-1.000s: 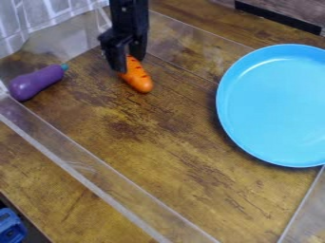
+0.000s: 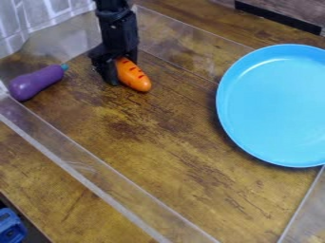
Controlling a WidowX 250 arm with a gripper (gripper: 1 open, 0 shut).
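My black gripper [image 2: 116, 66] is low at the upper left, over the rear end of an orange carrot [image 2: 135, 78] that lies on the wooden table. Its fingers are around or against the carrot's end; whether they are shut on it I cannot tell. A purple eggplant [image 2: 32, 83] lies to the left, apart from the gripper.
A large blue plate [image 2: 275, 104] fills the right side. A blue object [image 2: 8, 226] sits at the bottom left corner. A pale corrugated surface [image 2: 26, 24] is at the top left. The middle and lower table [image 2: 152, 161] is clear.
Over the last second my gripper has come down onto the carrot's rear end. The eggplant and plate have not moved.
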